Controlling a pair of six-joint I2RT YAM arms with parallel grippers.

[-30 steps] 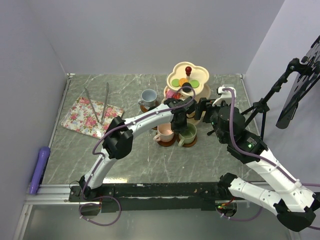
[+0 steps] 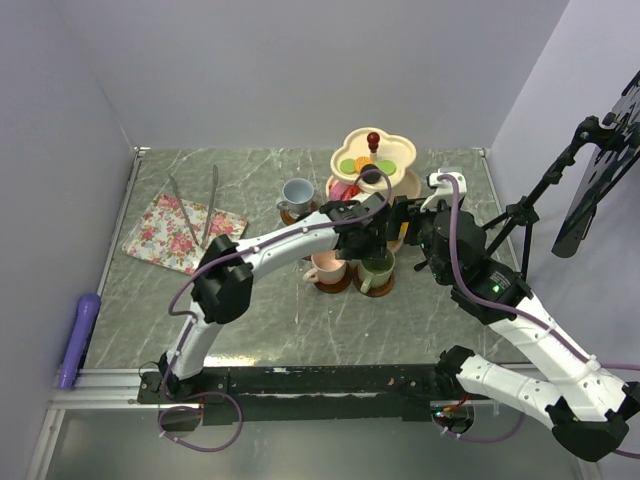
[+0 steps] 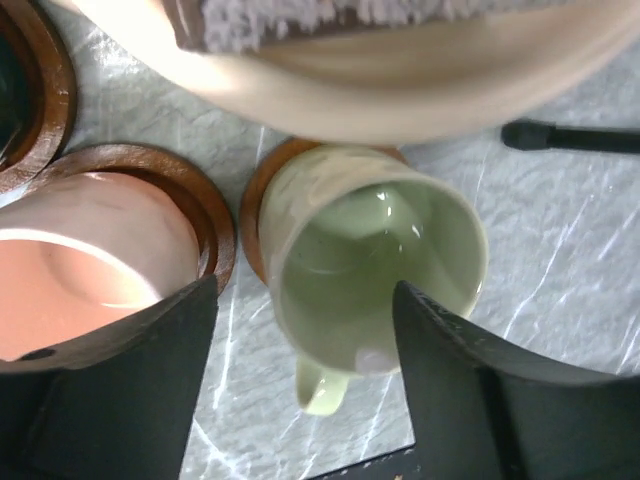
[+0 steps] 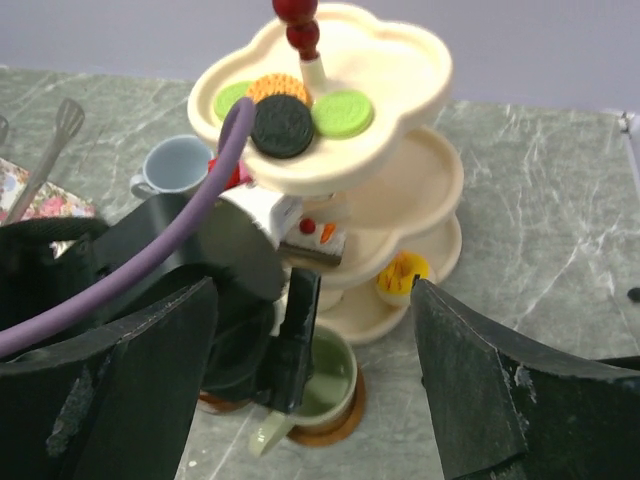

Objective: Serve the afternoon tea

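Observation:
My left gripper [image 2: 365,240] hangs over the green cup [image 3: 370,270], its two fingers apart, nothing seen between them but that cup below, on a wooden coaster. A pink cup [image 3: 90,250] stands left of it on a coaster. A three-tier stand [image 4: 410,190] holds biscuits on top, a cake slice [image 4: 315,250] in the middle and a yellow item [image 4: 403,270] low down. A blue-grey cup [image 2: 298,192] stands left of the stand. My right gripper is open at the right of the stand, facing it.
A floral mat [image 2: 165,240] with metal tongs [image 2: 180,205] lies at the left. A purple cylinder [image 2: 80,340] is at the left edge. The front of the table is clear; black rods stand at the right.
My left gripper has shifted slightly over the green cup. The right arm has moved very slightly; the things on the table look much the same.

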